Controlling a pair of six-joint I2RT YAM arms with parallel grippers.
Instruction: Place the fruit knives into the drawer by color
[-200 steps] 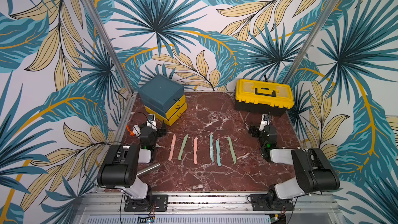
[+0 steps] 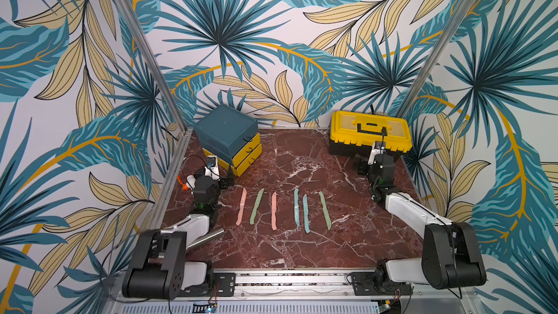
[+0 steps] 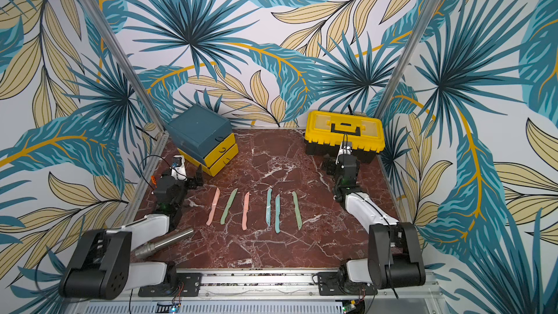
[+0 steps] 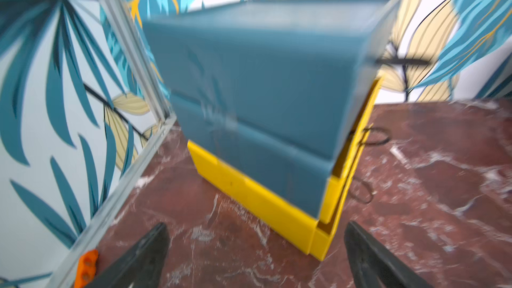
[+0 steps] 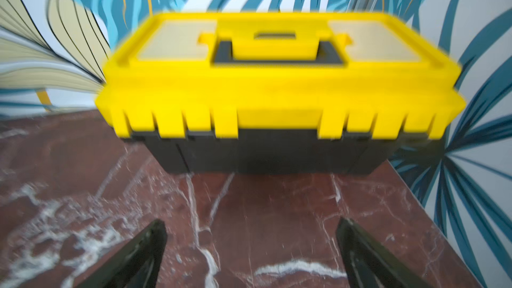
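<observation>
Several fruit knives lie in a row on the middle of the marble table: pink [image 2: 240, 206], green [image 2: 255, 206] and light blue [image 2: 306, 214]. A drawer unit [image 2: 226, 128] with a blue top and yellow drawers with black loop handles stands at the back left. My left gripper is open in front of it, nothing between its fingers. My right gripper is open before the yellow-and-black toolbox [image 5: 277, 93], also empty.
A metal cylinder [image 3: 168, 240] lies by the left arm. The table's back middle [image 2: 296, 145] is clear. Metal frame posts and patterned walls border the table.
Both arms have raised. The right gripper has moved toward the toolbox, the left slightly up. The knives and drawer unit are unchanged.
</observation>
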